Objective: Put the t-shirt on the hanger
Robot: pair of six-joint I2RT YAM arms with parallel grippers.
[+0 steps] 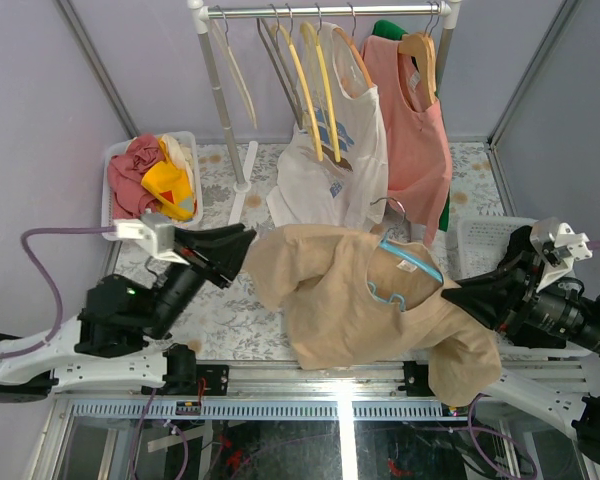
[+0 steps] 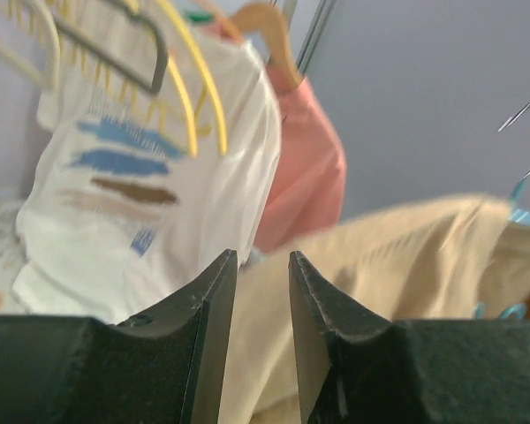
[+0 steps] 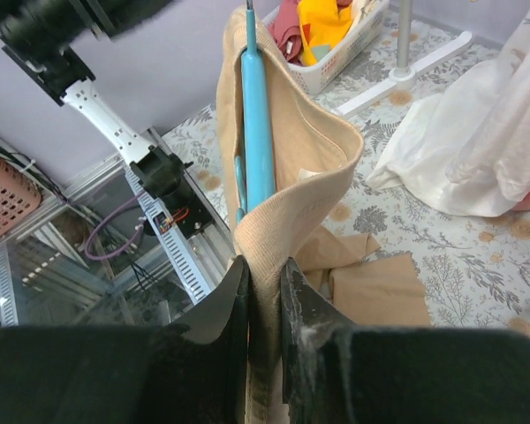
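The tan t-shirt (image 1: 330, 320) is spread in front of the rack, with the light blue hanger (image 1: 408, 255) inside its neck opening and the hook sticking up above. My right gripper (image 1: 458, 295) grips the shirt at the shoulder by the hanger's end; in the right wrist view the fabric (image 3: 269, 230) runs between its fingers, below the blue hanger (image 3: 256, 132). My left gripper (image 1: 235, 258) is left of the shirt, fingertips slightly parted; in the left wrist view blurred tan fabric lies behind them, and whether any is held is not visible.
The rail (image 1: 320, 10) holds empty hangers, a white top (image 1: 320, 190) and a pink top (image 1: 410, 140). A basket of clothes (image 1: 155, 180) is at back left, a white basket (image 1: 480, 240) with dark items at right. Floral floor shows around the shirt.
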